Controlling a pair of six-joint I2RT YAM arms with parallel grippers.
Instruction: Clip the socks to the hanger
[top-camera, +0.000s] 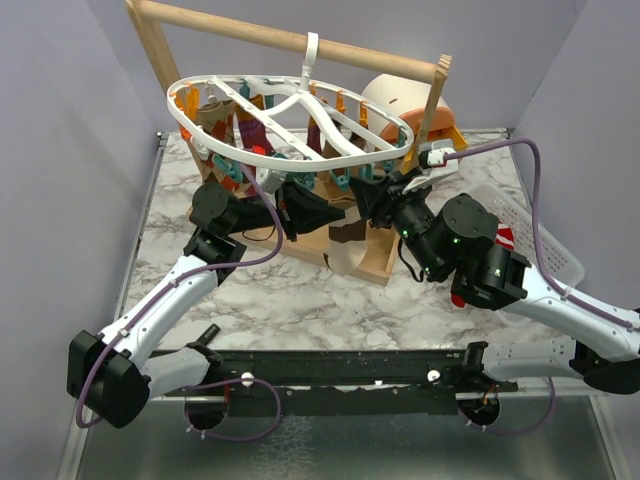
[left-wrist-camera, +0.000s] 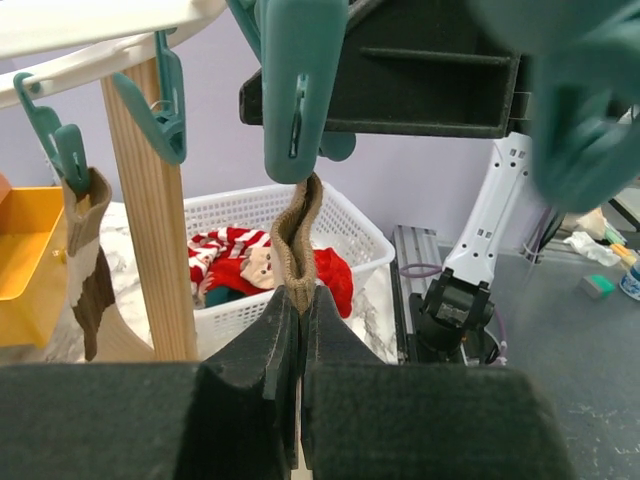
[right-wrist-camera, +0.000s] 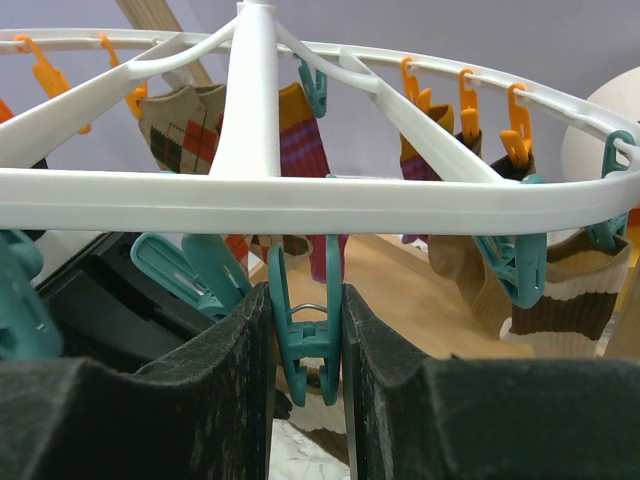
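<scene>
A cream-and-brown striped sock (top-camera: 348, 250) hangs from my left gripper (top-camera: 338, 212), which is shut on its upper part. In the left wrist view the sock's narrow top edge (left-wrist-camera: 298, 225) rises from between the fingertips to the lower end of a teal clip (left-wrist-camera: 294, 100). Whether the edge lies between the clip's jaws, I cannot tell. My right gripper is shut on that teal clip (right-wrist-camera: 306, 340), squeezing it from both sides under the rim of the white hanger (right-wrist-camera: 400, 207). Below the clip, part of the striped sock (right-wrist-camera: 320, 415) shows.
Several other socks hang from orange and teal clips around the ring. A wooden frame (top-camera: 290, 38) carries the hanger. The white basket (top-camera: 540, 240) at right holds red items. An orange-and-yellow container stands behind. The marble tabletop in front (top-camera: 270, 320) is clear.
</scene>
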